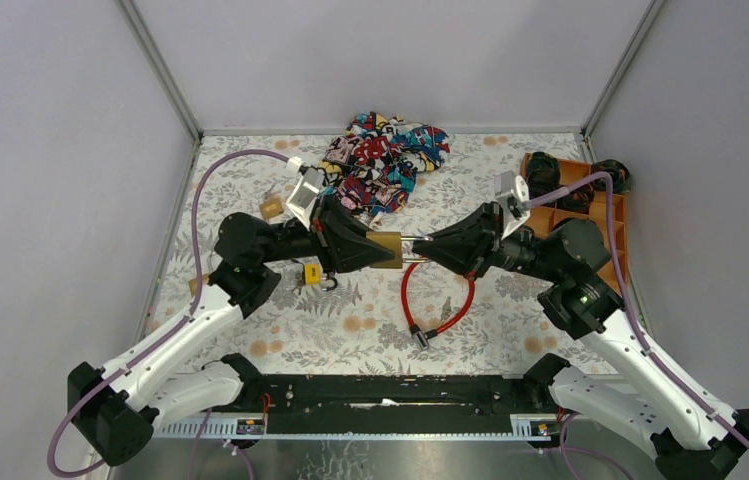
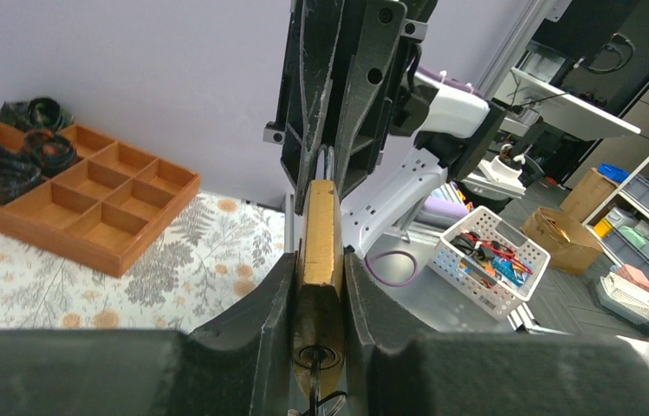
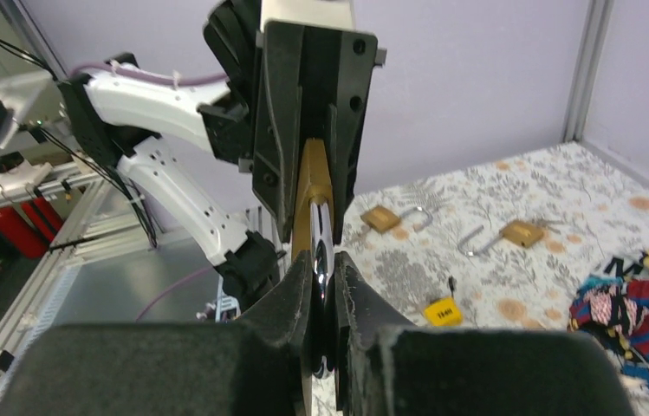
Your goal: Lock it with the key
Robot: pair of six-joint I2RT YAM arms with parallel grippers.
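Note:
A brass padlock hangs level between my two arms above the middle of the table. My left gripper is shut on its body, whose narrow edge faces up in the left wrist view. Low in that view, a round keyhole area shows, with something thin and a wire ring by it; how far a key sits in is hard to tell. The silver shackle reaches toward my right gripper, which is shut on it. Both shackle legs run up to the body, but whether they are latched does not show.
Below the grippers lies a red cable lock. A yellow padlock and other brass padlocks rest on the left side. Patterned cloth lies at the back, an orange compartment tray at the right.

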